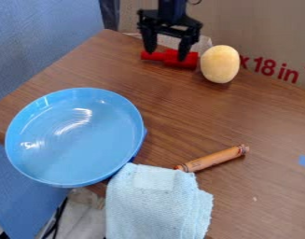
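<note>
At the back of the wooden table, my black gripper (169, 44) hangs over a red cylindrical object (154, 56), its two fingers apart near that object's top. Just right of it stands a pale yellow egg-shaped object (219, 63). A blue plate (70, 135) sits at the front left, and a wooden stick (212, 158) lies right of the folded light-blue cloth (159, 207) at the front.
A cardboard panel (273, 37) stands along the back. The middle and right of the table (248, 117) are mostly clear. Blue fabric and some cables lie beyond the left edge.
</note>
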